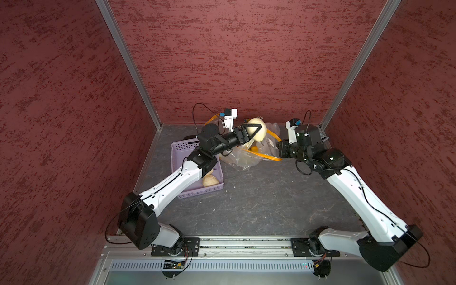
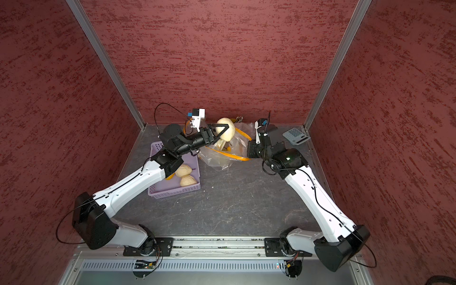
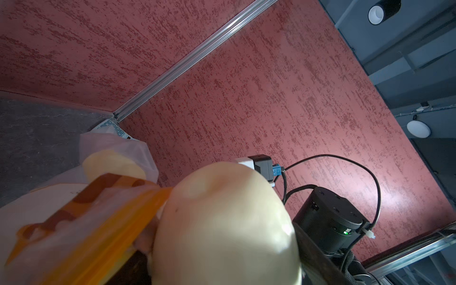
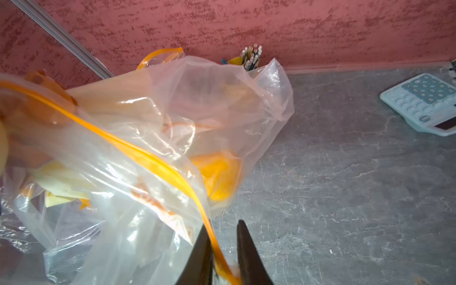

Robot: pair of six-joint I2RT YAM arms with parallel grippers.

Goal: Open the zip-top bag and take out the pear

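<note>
A pale, round fruit point(image 1: 257, 132) is in my left gripper point(image 1: 252, 131), lifted at the bag's opening; it fills the lower middle of the left wrist view as the pale fruit point(image 3: 223, 228). The clear zip bag point(image 4: 228, 109) with orange seal strips lies crumpled behind and below, yellow and orange items showing through. My right gripper point(image 2: 252, 149) is at the bag's right side, its fingertips point(image 4: 241, 228) low in the right wrist view, with the orange strip point(image 4: 171, 173) running down between or over them; whether they grip it is unclear.
A lavender basket point(image 2: 166, 192) with bread-like rolls stands left of the bag. A calculator point(image 4: 418, 102) lies at the back right, and a cup of pens point(image 4: 250, 57) stands behind the bag. The table point(image 1: 251, 204) is clear in front.
</note>
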